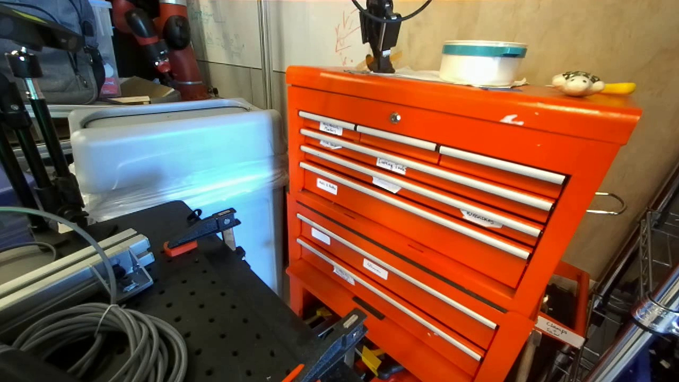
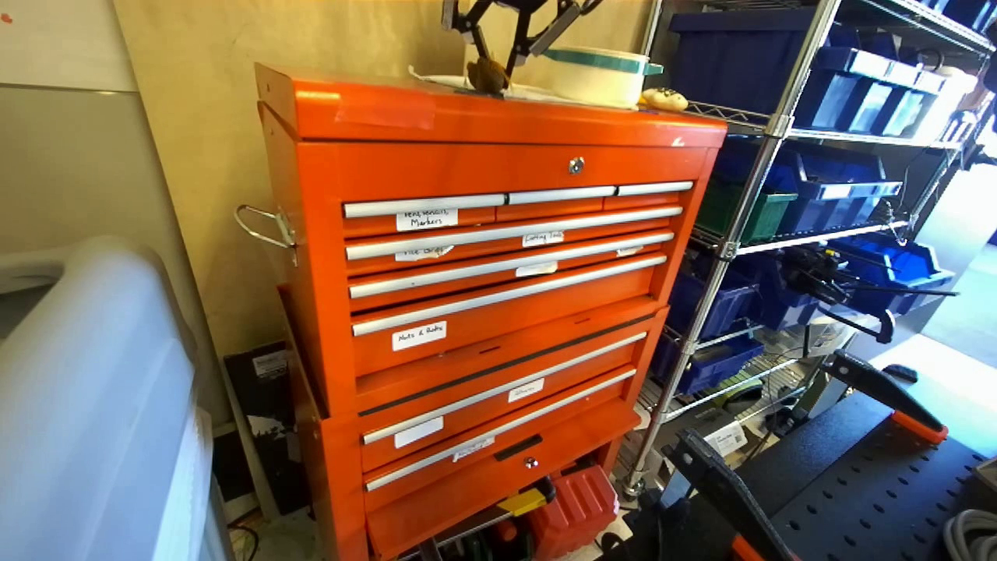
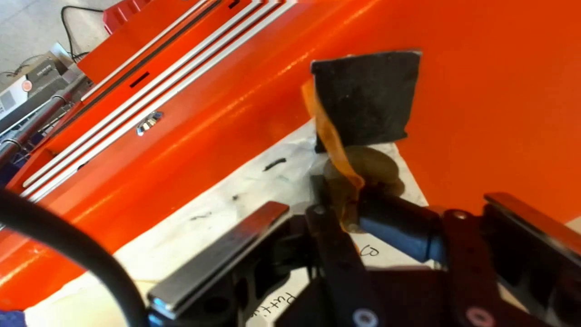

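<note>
On the left part of the red tool chest's top, my gripper (image 2: 498, 79) is lowered around a small brown object (image 2: 487, 75). The fingers stand part open with the object at or between the fingertips; whether both pads touch it cannot be made out. From the wrist view, the brown object (image 3: 384, 166) is rounded, and an orange strip (image 3: 332, 139) reaches from it past a flat black square (image 3: 370, 98). My gripper covers part of it. In exterior view 1, the gripper (image 1: 382, 66) hides most of the object.
A white tub with a teal rim (image 1: 484, 63) stands close to the gripper on the chest top (image 1: 547, 102). Farther along lies a small plush toy (image 1: 577, 83). Under the gripper is a marked white sheet (image 3: 218, 210). The drawers (image 1: 407, 191) are closed.
</note>
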